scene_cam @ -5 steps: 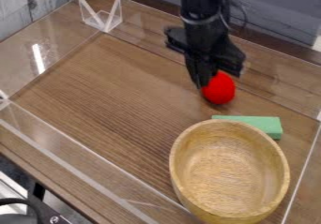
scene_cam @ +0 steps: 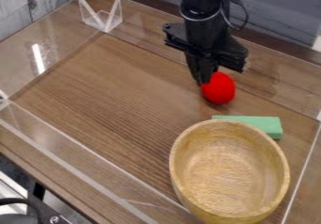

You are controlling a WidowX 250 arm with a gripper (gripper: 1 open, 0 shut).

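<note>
My black gripper (scene_cam: 201, 76) reaches down from the top centre, its tip just above and left of a red object (scene_cam: 216, 89) on the wooden table (scene_cam: 88, 106). The fingers look shut, with nothing visible between them; the tip partly hides what lies behind it.
A green block (scene_cam: 247, 126) lies right of centre. A large yellow bowl (scene_cam: 228, 176) fills the lower right. A clear plastic item (scene_cam: 98, 14) stands at the upper left. The left and middle of the table are clear.
</note>
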